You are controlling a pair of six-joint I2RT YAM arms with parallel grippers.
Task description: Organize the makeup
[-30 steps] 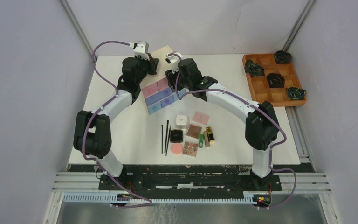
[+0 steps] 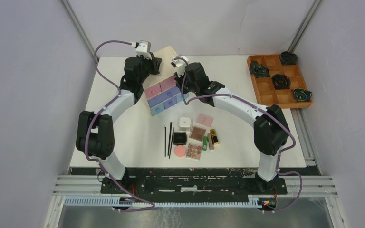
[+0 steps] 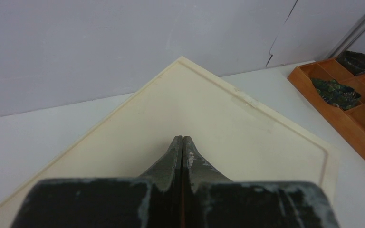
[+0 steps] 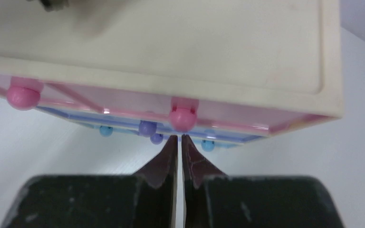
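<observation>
A cream-topped organizer (image 2: 160, 53) with pink, purple and blue drawers stands at the back centre. My left gripper (image 2: 154, 66) is over its top; in the left wrist view its fingertips (image 3: 177, 142) are together above the cream surface, with nothing visible between them. My right gripper (image 2: 178, 75) is at the drawer front, shut; in the right wrist view it points just below a pink knob (image 4: 183, 118), with nothing visible gripped. Makeup lies in front: brushes (image 2: 170, 140), compacts (image 2: 197, 133), palette (image 2: 194, 151), tubes (image 2: 205, 142).
A wooden tray (image 2: 271, 95) with dark crumpled items stands at the back right. The table is clear at the left front and right front. A wall runs behind the organizer.
The right gripper and arm have shifted slightly toward the front and right. The left gripper has moved very slightly; the makeup is unchanged.
</observation>
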